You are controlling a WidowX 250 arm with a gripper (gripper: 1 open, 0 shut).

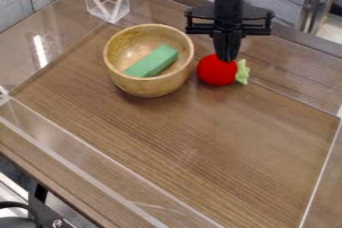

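Note:
My gripper [222,50] is at the upper middle, over a red round object [215,71] with a pale green leafy part [241,73] at its right. Whether anything is between the fingertips is hard to tell; they look close together. Left of the red object sits a wooden bowl [128,41] holding a green block [154,61].
A clear wire or plastic holder [107,6] stands at the back left. The wooden table [174,162] is bare across the front and right. A dark cable lies at the lower left edge.

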